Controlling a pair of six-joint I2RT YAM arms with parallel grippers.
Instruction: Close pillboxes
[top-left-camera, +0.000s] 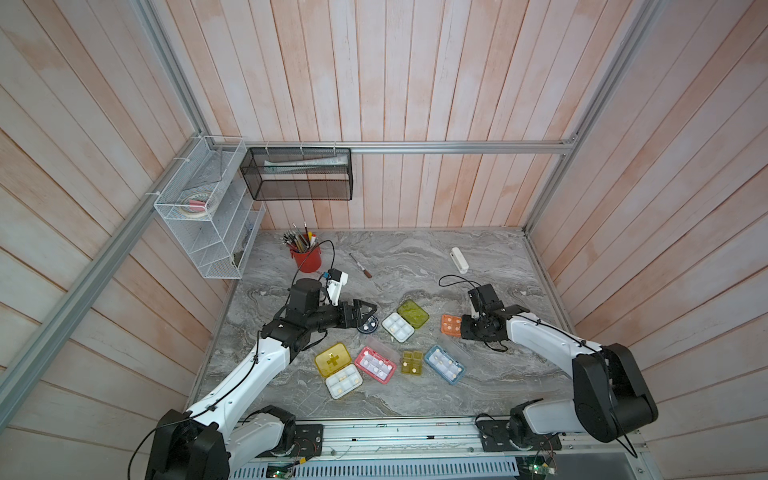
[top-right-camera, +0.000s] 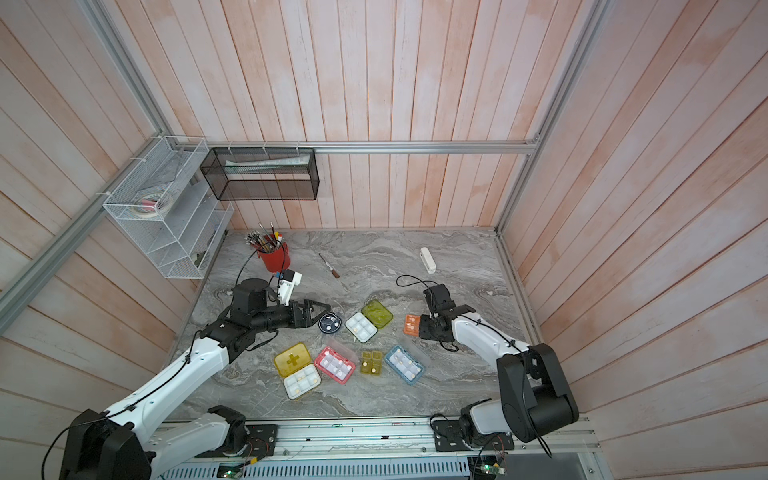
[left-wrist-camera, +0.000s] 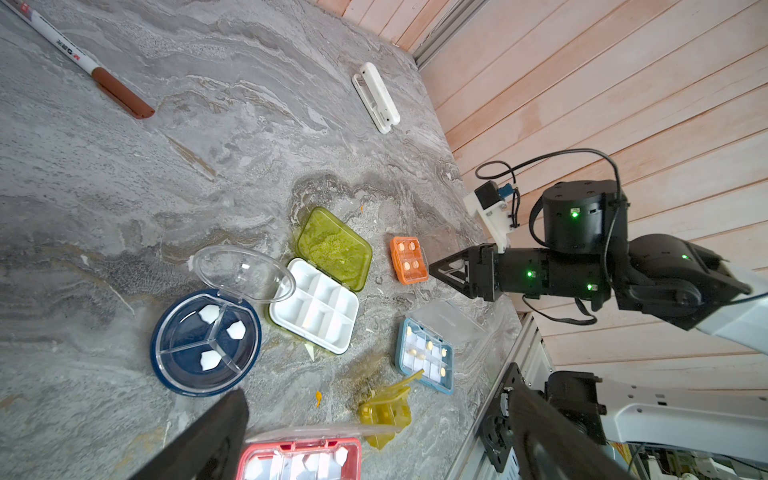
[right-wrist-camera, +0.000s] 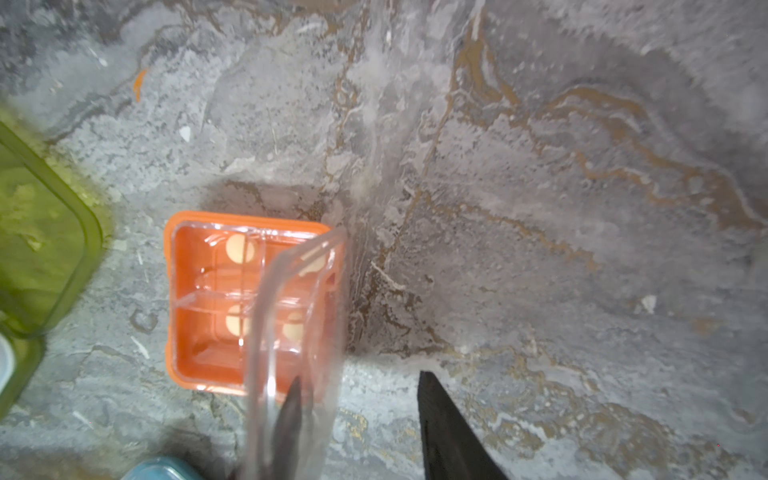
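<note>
Several pillboxes with raised or folded-back lids lie on the marble table: yellow (top-left-camera: 331, 359), pink (top-left-camera: 375, 365), olive (top-left-camera: 412, 362), blue (top-left-camera: 443, 363), green-white (top-left-camera: 397, 326), dark round (left-wrist-camera: 195, 344) and orange (right-wrist-camera: 209, 336). My right gripper is low over the orange box, part open, its fingers apart; one finger is behind the upright clear lid (right-wrist-camera: 264, 336), touch unclear. My left gripper (top-left-camera: 364, 313) stands open above the round box, nothing between its fingers.
A red pen cup (top-left-camera: 306, 258) and a marker (top-left-camera: 360, 265) are at the back left, a white stapler (top-left-camera: 459, 260) at the back right. Bare marble spans the back middle. Wire baskets hang on the walls.
</note>
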